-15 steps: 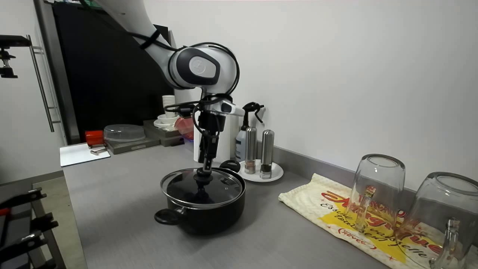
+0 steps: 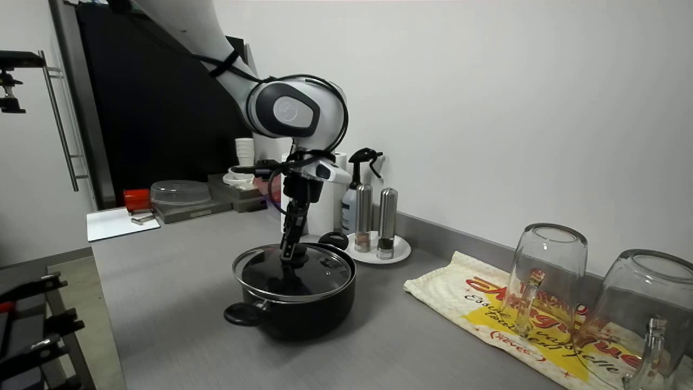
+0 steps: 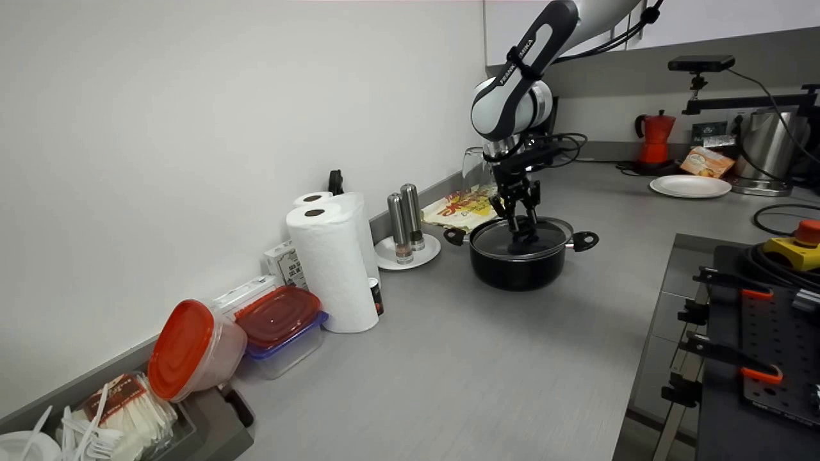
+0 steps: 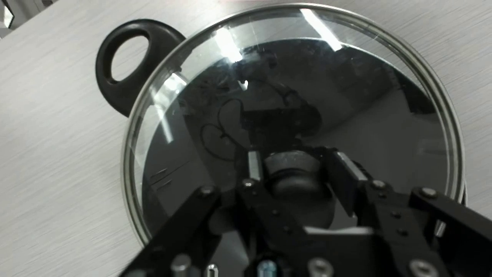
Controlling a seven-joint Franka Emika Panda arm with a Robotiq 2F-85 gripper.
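A black pot [image 2: 305, 318] stands on the grey counter, covered by a glass lid [image 4: 396, 152] with a steel rim. The lid's black knob [image 4: 297, 180] rises from its centre. My gripper points down over the lid and is part open. Its fingers [image 4: 255, 166] stand on either side of the knob, and in the wrist view a small gap shows beside it. Whether either finger touches the knob or the glass is hard to tell. One pot handle [image 2: 243, 314] faces the front left in exterior view 1.
Behind the pot, a white plate [image 3: 428, 254] holds two steel grinders [image 2: 387, 224]. Paper towel rolls [image 3: 332, 265] stand farther along the wall. To the other side, upturned glass mugs [image 2: 544, 279] rest on a printed cloth [image 2: 464, 279]. The counter's front [image 3: 492, 369] is clear.
My gripper has come down and tilted, its fingertips now lower around the knob and a little to the left in exterior view 1. The pot and lid have not moved.
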